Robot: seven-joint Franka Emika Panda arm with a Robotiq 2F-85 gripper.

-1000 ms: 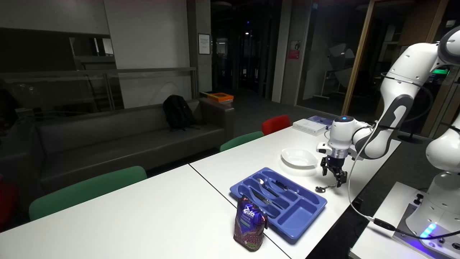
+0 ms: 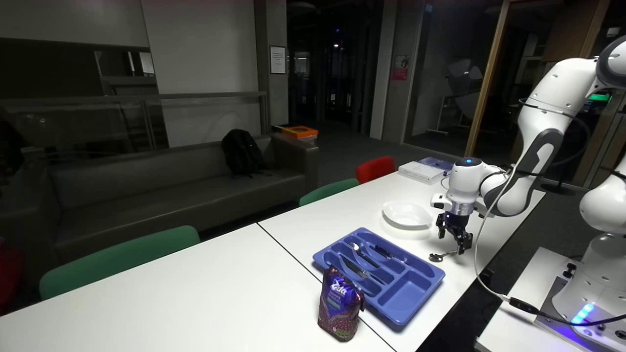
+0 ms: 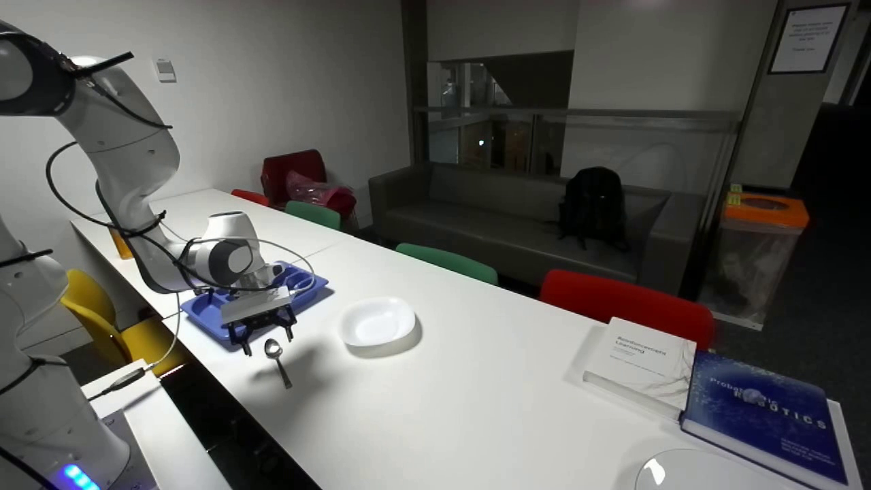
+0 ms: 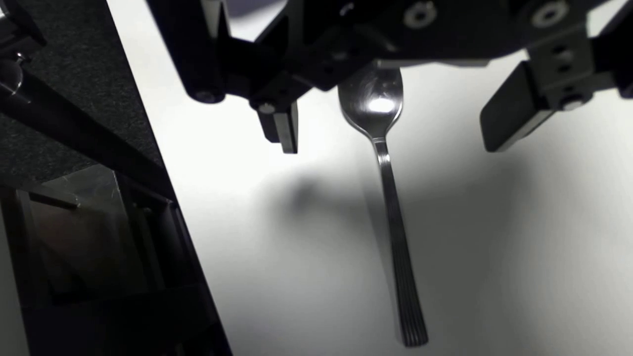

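A metal spoon (image 4: 396, 219) lies on the white table, its bowl partly hidden beneath my gripper's body in the wrist view. My gripper stands open above it, one finger on each side and the spoon's neck between them but lower down. Shadows under the fingers (image 4: 511, 110) show they are clear of the table. From the second exterior view the whole spoon (image 3: 277, 362) is visible just beside the gripper (image 3: 267, 339). Close by is the blue cutlery tray (image 2: 405, 296), with several pieces of cutlery in its compartments.
A white dish (image 3: 377, 322) sits near the spoon, and a dark coffee bag (image 2: 340, 305) stands against the tray's near side. Two books (image 3: 645, 363) lie at the table's far end. The table edge (image 4: 178, 207) runs close to the gripper; much of the tabletop is free.
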